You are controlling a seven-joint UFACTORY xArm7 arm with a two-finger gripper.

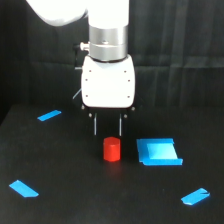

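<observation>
A small red block [112,149] stands on the dark table near the middle of the camera view. My white gripper [108,126] appears just above it in the picture, with its two thin dark fingers pointing down. They are apart, and nothing shows between them. The fingertips end higher in the image than most of the block; whether they are above it or behind it I cannot tell.
A blue taped square [158,151] lies on the table to the right of the block. Blue tape strips mark the table at the back left [49,115], front left [23,188] and front right [195,197]. The foreground is bare.
</observation>
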